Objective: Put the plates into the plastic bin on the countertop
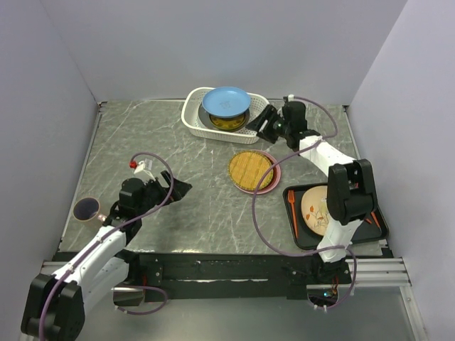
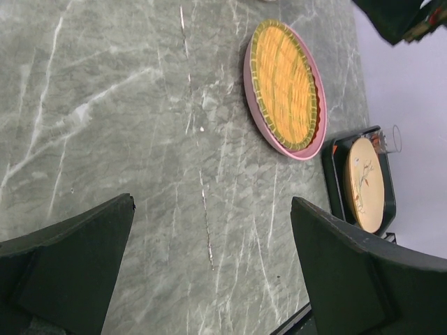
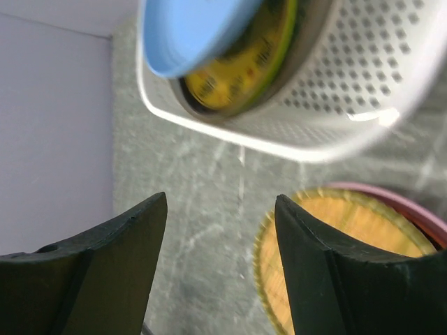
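A blue plate (image 1: 226, 102) rests in the white plastic bin (image 1: 190, 114) at the back of the counter, tilted over a yellow patterned plate (image 1: 227, 123) and a dark plate beneath it. In front of the bin lies a pink dish (image 1: 272, 180) with a round, golden pie-like disc (image 1: 249, 170) on it. My right gripper (image 1: 263, 123) hangs open by the bin's right end, nothing between its fingers; the right wrist view shows the blue plate (image 3: 195, 31) clear of them. Above bare counter on the left, my left gripper (image 1: 183, 182) is open and empty.
At the front right, under the right forearm, a black tray (image 1: 304, 237) holds a cream plate (image 1: 313, 206) and orange utensils. A brown mug (image 1: 87, 209) stands at the left edge. Walls close off the back and sides; the counter's middle left is free.
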